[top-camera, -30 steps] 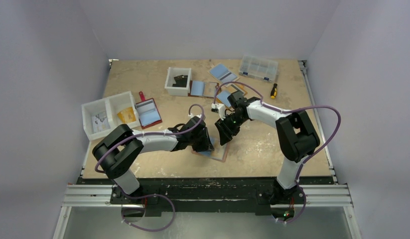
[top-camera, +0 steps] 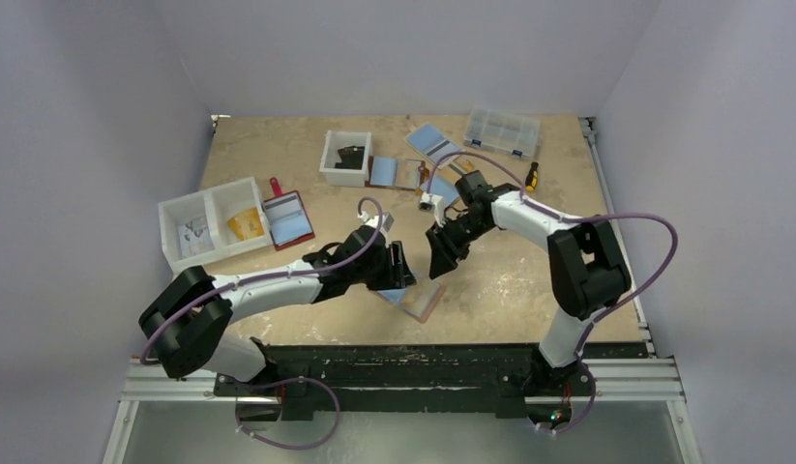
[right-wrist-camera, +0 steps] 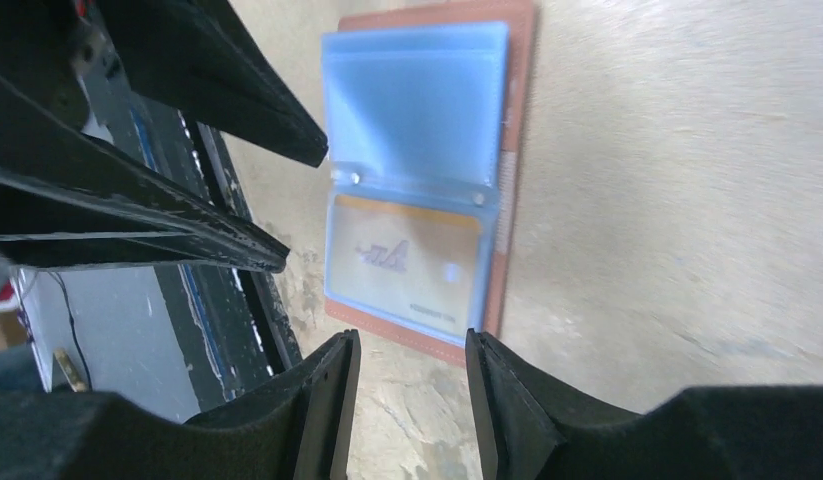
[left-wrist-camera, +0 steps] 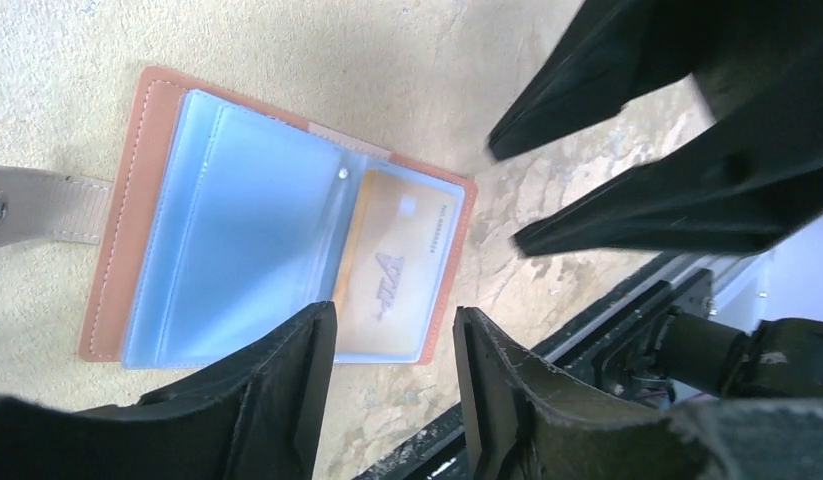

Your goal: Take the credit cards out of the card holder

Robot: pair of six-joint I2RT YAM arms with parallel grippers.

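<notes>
The open card holder point(top-camera: 423, 302) lies on the table between my grippers, with blue sleeves point(left-wrist-camera: 237, 240) and a pale card point(left-wrist-camera: 392, 270) showing in a clear sleeve. In the right wrist view the same card point(right-wrist-camera: 402, 260) sits below the blue flap point(right-wrist-camera: 412, 100). My left gripper is open above the holder's near edge, nothing between its fingers. My right gripper is also open and empty, over the holder's card end.
Two white bins point(top-camera: 166, 222) and a red-edged holder point(top-camera: 289, 217) stand at left. A small white box point(top-camera: 326, 155), more holders, a clear organiser point(top-camera: 502, 130) and a screwdriver point(top-camera: 532, 176) lie at the back. The front right is clear.
Both grippers have drawn a little apart, the left leftward and the right up and to the right, uncovering more of the holder between them.
</notes>
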